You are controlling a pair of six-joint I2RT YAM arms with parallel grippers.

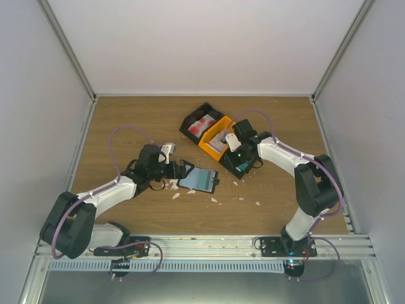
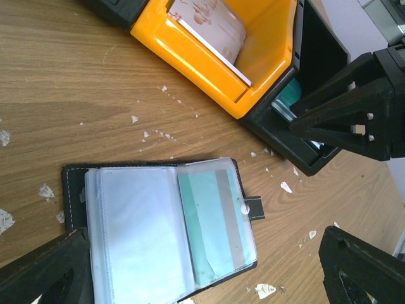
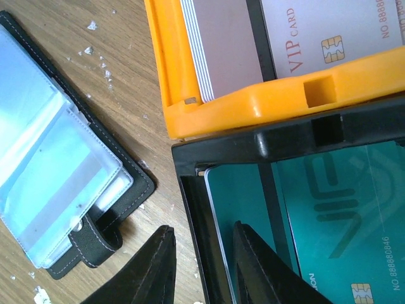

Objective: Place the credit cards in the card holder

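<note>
Open on the table lies the black card holder (image 2: 139, 221) with clear sleeves; teal and grey bands show through the right-hand sleeve. My left gripper is open over it, its fingers wide apart and empty. Teal cards (image 3: 345, 221) fill the black bin (image 3: 247, 147) at the near right. At that bin's near-left side stands my right gripper. Its fingers look narrowly apart, with the bin wall and a card's edge visible between or below them; whether they grip a card is unclear.
White VIP cards (image 3: 342, 31) sit in the orange bin (image 2: 190, 63) beside the black one. Another black bin with red cards (image 1: 201, 125) stands farther back. Small pale flakes (image 2: 264, 290) are scattered round the holder. The table's left side is clear.
</note>
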